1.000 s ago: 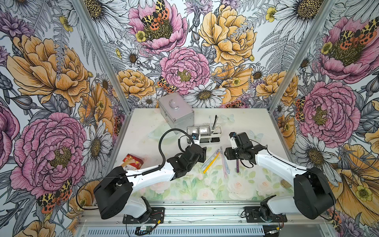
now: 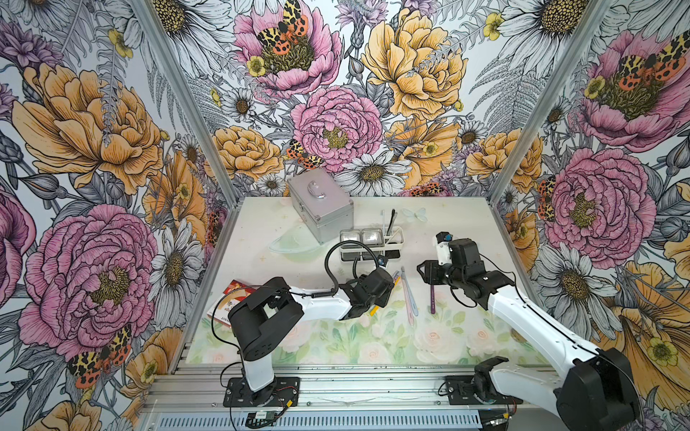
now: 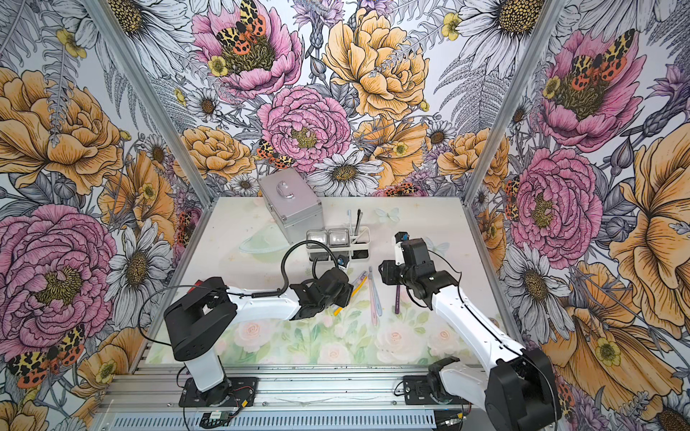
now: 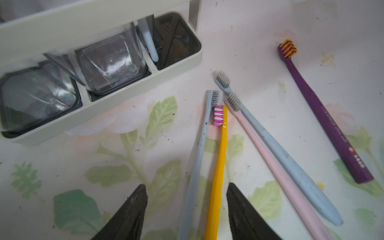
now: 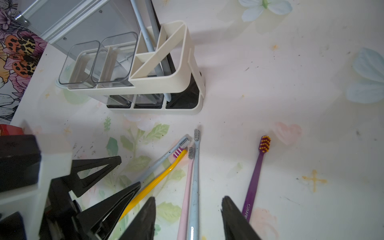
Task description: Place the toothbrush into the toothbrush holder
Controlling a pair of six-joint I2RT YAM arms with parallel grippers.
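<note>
Several toothbrushes lie loose on the table. In the left wrist view my open left gripper is over the handles of a yellow toothbrush (image 4: pixel 218 172) and a light-blue one (image 4: pixel 196 168), nothing held. Right of them lie a pink toothbrush (image 4: pixel 264 152), a second blue one (image 4: pixel 288 160) and a purple one (image 4: pixel 320 110). The white toothbrush holder (image 5: pixel 160 88) stands behind them, with a blue brush and dark items in its slots and clear cups at its left. My right gripper hovers open above the table between the blue and purple brushes, empty.
A silver case (image 2: pixel 321 208) stands behind the holder at the back left. A red packet (image 2: pixel 226 301) lies at the left front, partly behind the left arm. The table (image 5: pixel 300 100) is clear right of the holder.
My left gripper has shifted right over the brushes, with its arm raised at the elbow. My right gripper has moved slightly right, its elbow swinging outward. The brushes appear unmoved.
</note>
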